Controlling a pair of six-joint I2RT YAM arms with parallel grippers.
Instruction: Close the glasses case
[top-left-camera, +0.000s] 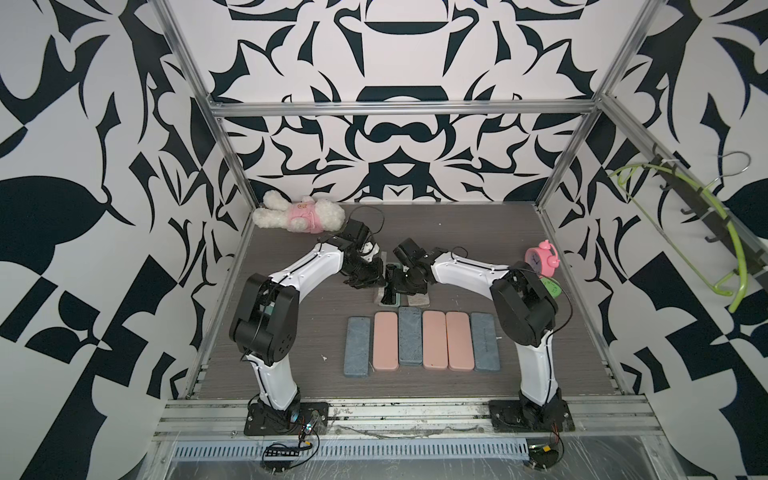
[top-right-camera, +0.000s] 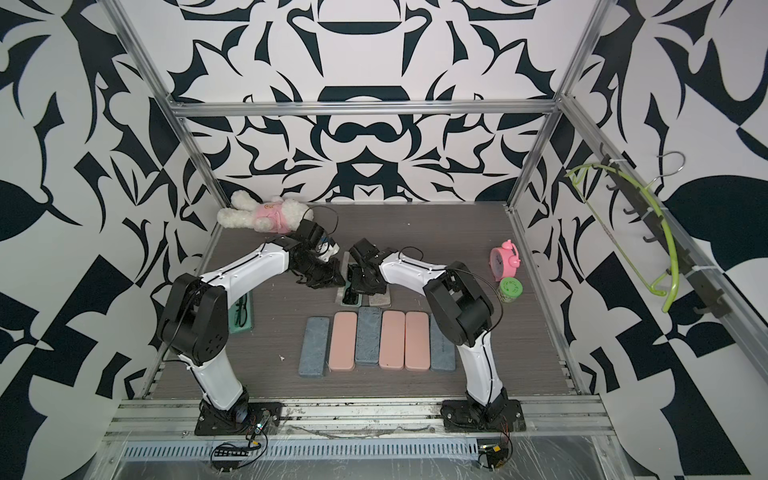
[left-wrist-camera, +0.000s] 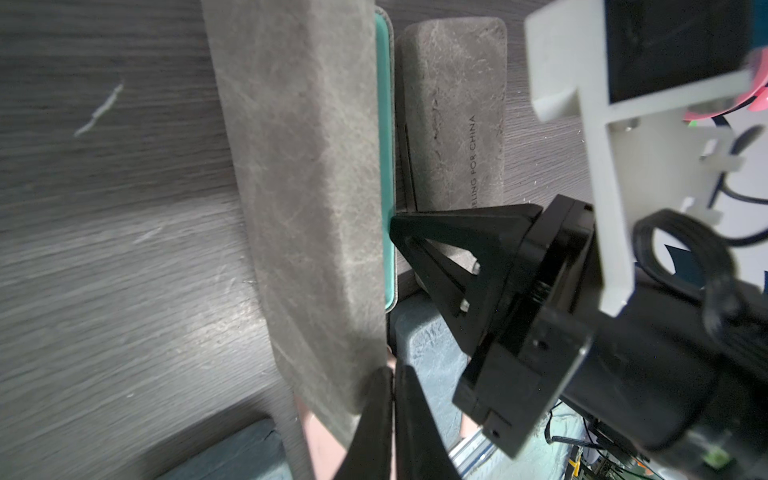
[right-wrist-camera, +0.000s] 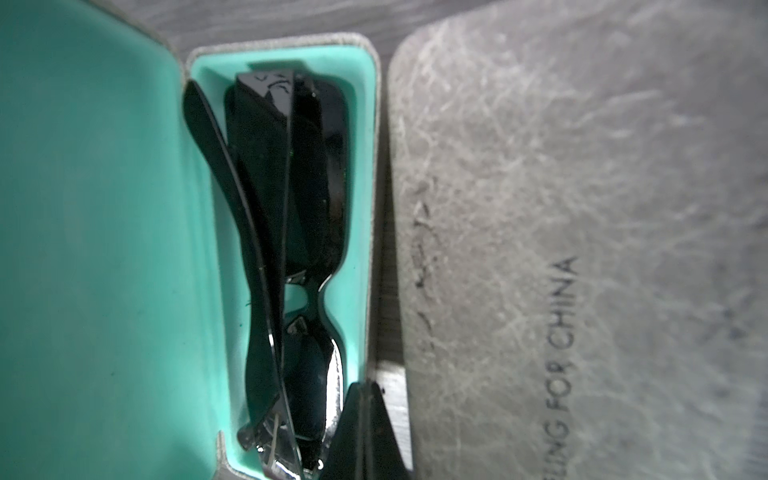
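Observation:
The grey glasses case stands open, its teal-lined lid (right-wrist-camera: 96, 256) raised on the left and black sunglasses (right-wrist-camera: 332, 160) lying folded in its base (right-wrist-camera: 364, 176). In the left wrist view, the lid's grey outside (left-wrist-camera: 312, 144) faces my left gripper, which is shut with nothing visible between its fingers. Its tips are at the lid's lower end; whether they touch it I cannot tell. My right gripper, shut and empty, has its tips by the base's right rim. From above, both grippers partly cover the case.
Right of the open case lies a closed grey case (right-wrist-camera: 576, 240) with lettering. In front is a row of blue-grey and pink cases (top-left-camera: 385, 341). A teal case (top-right-camera: 240, 313) lies by the left arm. The plush toy (top-left-camera: 304, 214) lies back left.

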